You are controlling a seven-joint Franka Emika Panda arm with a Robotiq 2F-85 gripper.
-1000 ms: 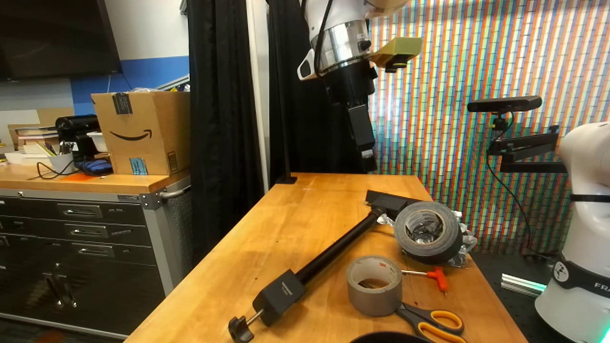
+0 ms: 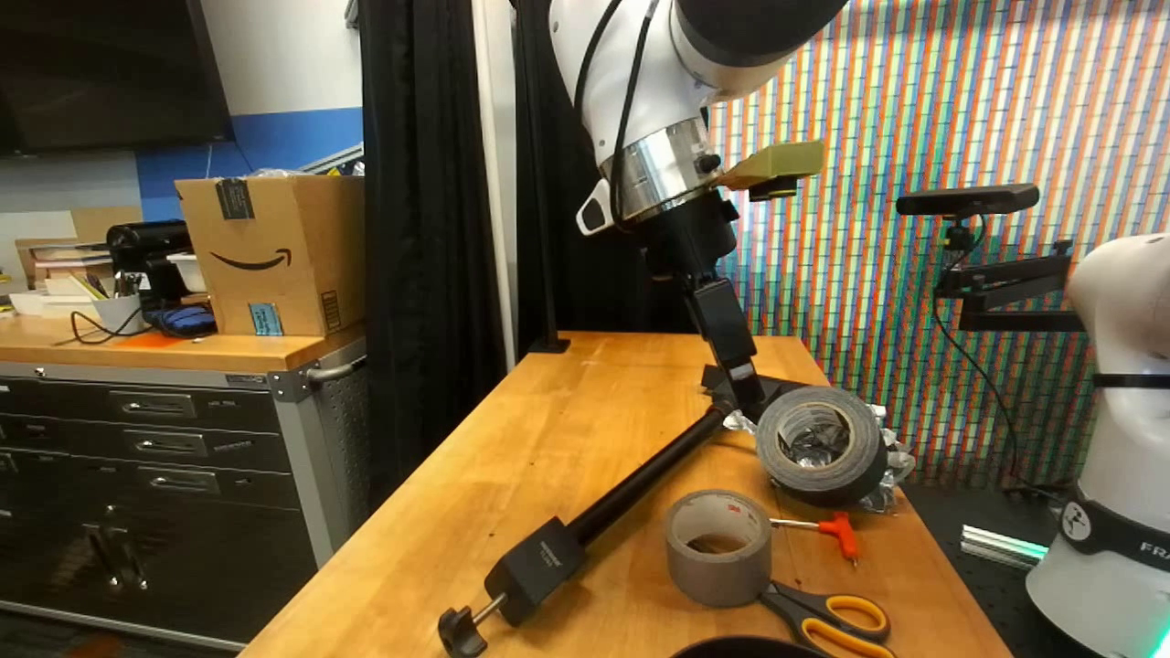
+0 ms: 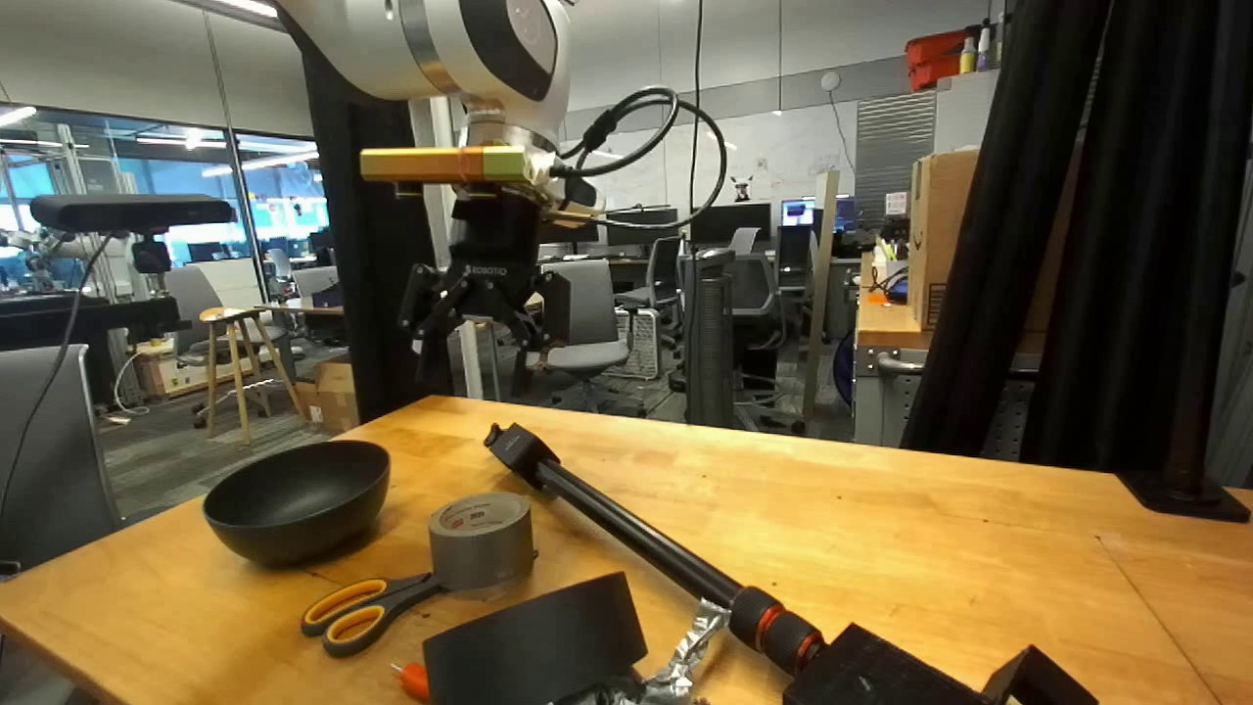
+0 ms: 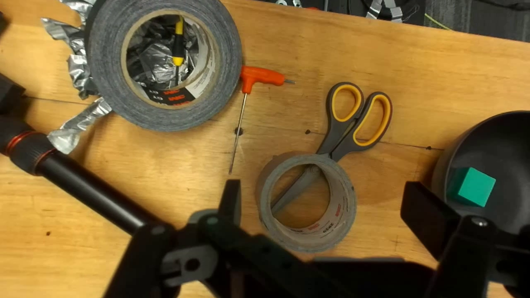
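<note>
My gripper is open and empty, its two black fingers wide apart above the table. Beneath the gap, well below, stands a grey tape roll (image 4: 343,198) (image 3: 482,540). Scissors (image 4: 331,141) with black and yellow handles lie with their blades under that roll; part of a blade shows through its hole. A black bowl (image 4: 511,149) (image 3: 300,499) holds a green cube (image 4: 475,187). The larger dark tape roll (image 4: 226,64) (image 2: 823,444) has crumpled foil and a yellow-black screwdriver (image 4: 178,42) inside its ring. An orange-handled hex key (image 4: 261,75) lies beside it.
A black pole with a clamp (image 2: 647,477) (image 3: 640,535) stretches diagonally across the wooden table (image 3: 940,540). Crumpled foil (image 4: 79,64) sits against the large roll. Clear tabletop spreads out on the pole's far side from the tape rolls.
In exterior view 1 the arm and gripper have come lower and shifted slightly right. The objects on the table look unmoved.
</note>
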